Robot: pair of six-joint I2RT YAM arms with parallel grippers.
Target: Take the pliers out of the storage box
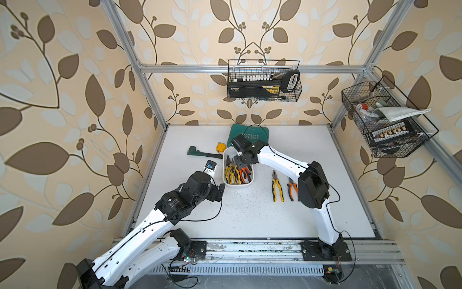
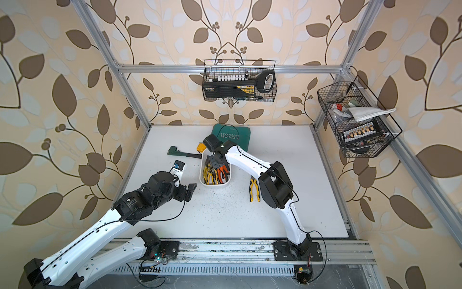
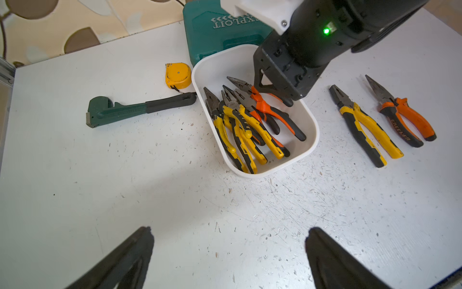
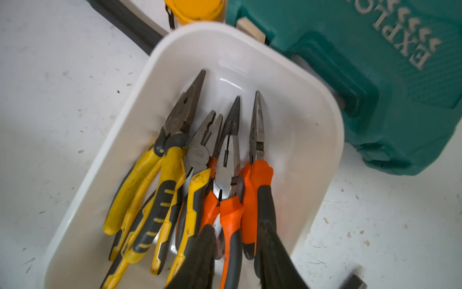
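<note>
The white storage box [image 3: 302, 159] holds several pliers, some yellow-handled [image 4: 170, 183], others orange-handled [image 4: 230, 216]. My right gripper hangs over them, part open, fingers above the orange handles; I see nothing held. My left gripper is open and empty, raised well above the table at the front left of the box. On the table right of the box lie yellow pliers [image 3: 358, 125] and orange pliers [image 3: 413, 125].
A green case [image 4: 399, 86] sits behind the box. A yellow tape measure [image 3: 178, 74] and a pipe wrench [image 3: 120, 111] lie to its left. The front of the table [image 3: 192, 212] is clear. Wire baskets [image 1: 263, 86] hang above.
</note>
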